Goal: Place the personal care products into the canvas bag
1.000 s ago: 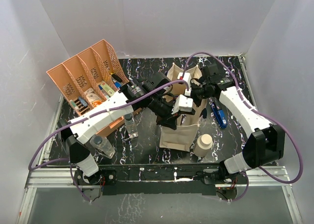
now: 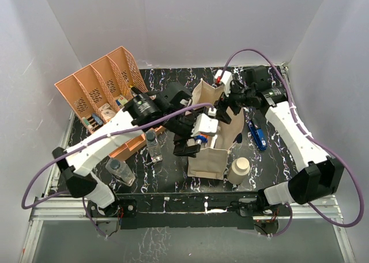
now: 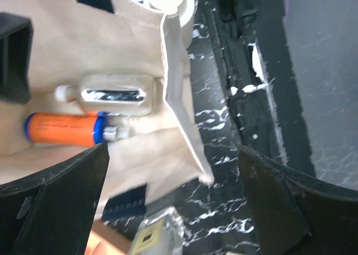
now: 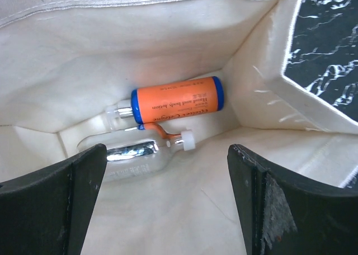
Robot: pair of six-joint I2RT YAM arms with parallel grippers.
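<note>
The canvas bag stands mid-table, holding an orange lotion bottle with blue ends and a clear bottle with a white cap, lying side by side. My left gripper is open at the bag's near side, nothing between its fingers. My right gripper hangs open over the bag's interior, nothing between its fingers.
An orange divided organiser with products stands at left. Clear bottles stand before it. A cream jar stands at the bag's front right, a blue item to its right.
The right arm has risen and moved slightly back and right, away from the bag's floor. The left arm has shifted slightly, still over the bag's near part.
</note>
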